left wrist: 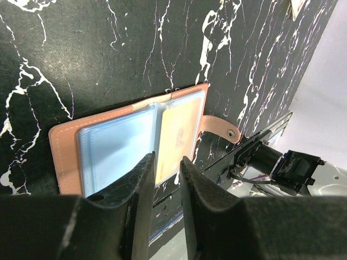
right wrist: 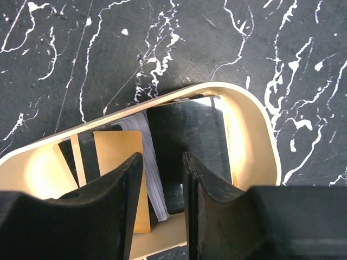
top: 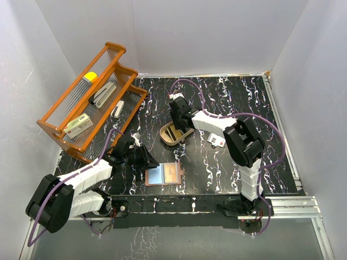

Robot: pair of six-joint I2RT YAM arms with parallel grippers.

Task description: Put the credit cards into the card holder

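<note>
An unfolded card holder (top: 162, 174), tan-edged with a blue pocket and a cream pocket, lies flat near the front edge. Its strap (left wrist: 219, 128) sticks out to the right. My left gripper is open above it, with nothing between the fingers. In an oval cream tray (right wrist: 255, 127) are a gold card (right wrist: 116, 154), a stack of grey-edged cards (right wrist: 142, 130) and a black card (right wrist: 187, 132). My right gripper is over the tray, its fingers apart around the grey-edged stack; whether they grip any card I cannot tell.
A wooden rack (top: 111, 70) holding a stapler (top: 104, 93) and a small box (top: 78, 125) stands at left. Right of the tray, a white item (top: 216, 140) lies on the dark marbled table. The table's right side is otherwise free.
</note>
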